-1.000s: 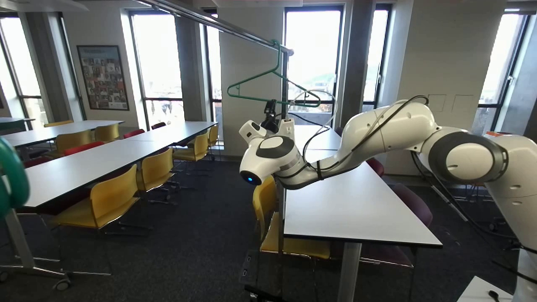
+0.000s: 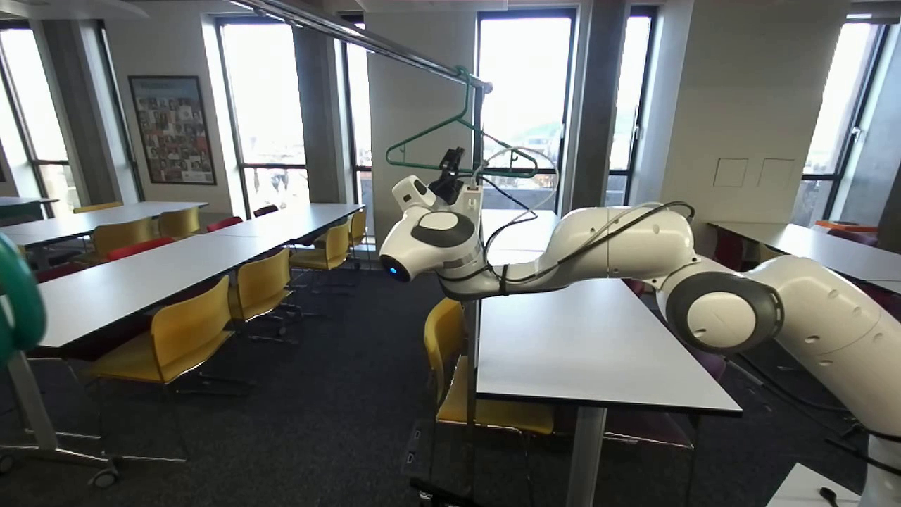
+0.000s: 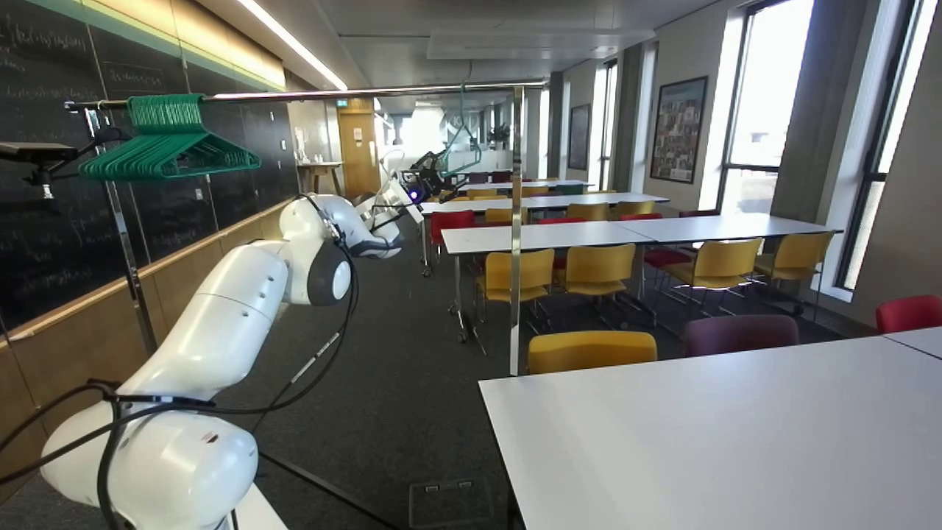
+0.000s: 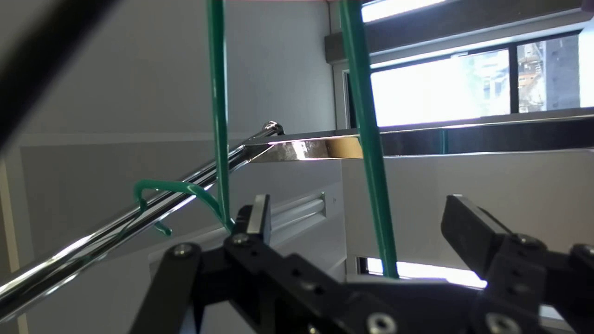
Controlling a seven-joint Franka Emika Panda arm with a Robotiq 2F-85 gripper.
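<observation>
A green hanger point(image 2: 462, 120) hangs by its hook from the metal rail point(image 2: 363, 35), close to the rail's end post. My gripper point(image 2: 452, 167) is at the hanger's lower bar in exterior view 1, tilted upward. In the wrist view my gripper stands open, its fingers wide apart. One bar of the hanger point(image 4: 367, 122) runs down the image through the space between them, with no finger visibly closed on it. A second bar runs down to the left finger point(image 4: 259, 217), where its lower end is hidden. Contact there cannot be judged.
Several more green hangers point(image 3: 168, 154) are bunched at the rail's other end. An upright metal post point(image 3: 516, 247) supports the rail near the single hanger. White tables point(image 2: 591, 346) and yellow chairs point(image 2: 190, 338) stand below, with open carpet between them.
In exterior view 1 my gripper has moved left and upward, closer to the hanger, and the arm has extended lower. The hanger's left corner has shifted slightly to the right.
</observation>
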